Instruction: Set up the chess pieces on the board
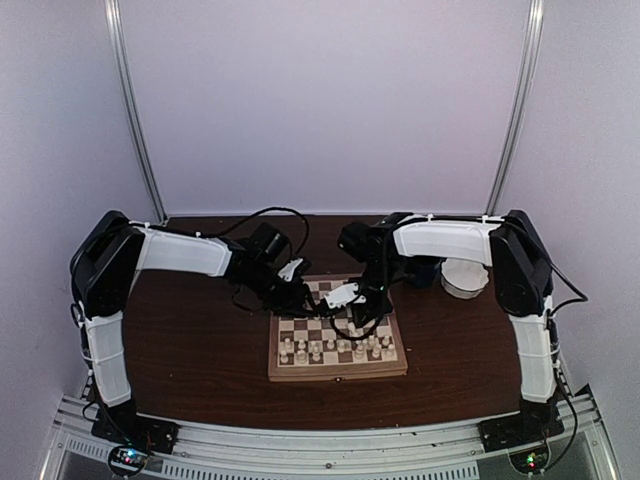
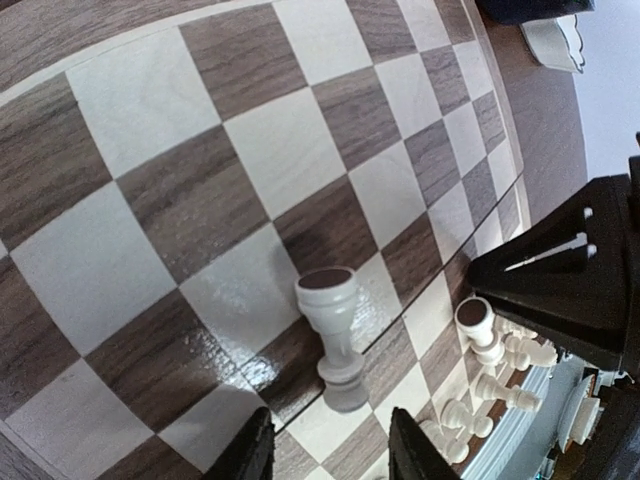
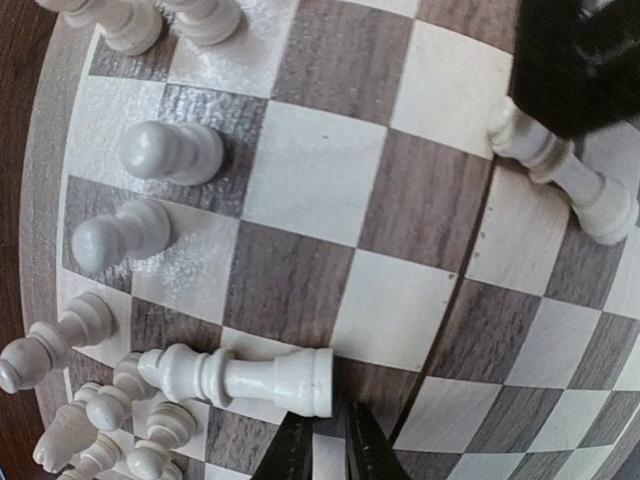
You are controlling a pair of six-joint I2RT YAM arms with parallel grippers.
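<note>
A white chess piece (image 2: 338, 335) with a dark felt base is on the checkered board (image 1: 338, 372), just beyond my left gripper. That gripper stands open, its fingers (image 2: 400, 450) apart with the piece ahead of the gap. In the right wrist view, a tall white piece (image 3: 235, 380) is tipped over, its base at the fingertips of my right gripper. The right fingers are nearly closed at the rim of this base. My right gripper also shows as a black shape (image 2: 560, 270) in the left wrist view. From above, the arms hide both grippers' tips.
Several white pawns (image 3: 175, 153) and other pieces crowd the board's near edge. Most of the squares on the left gripper's side are bare. A white bowl (image 1: 464, 279) stands right of the board. Both grippers work close together over the board.
</note>
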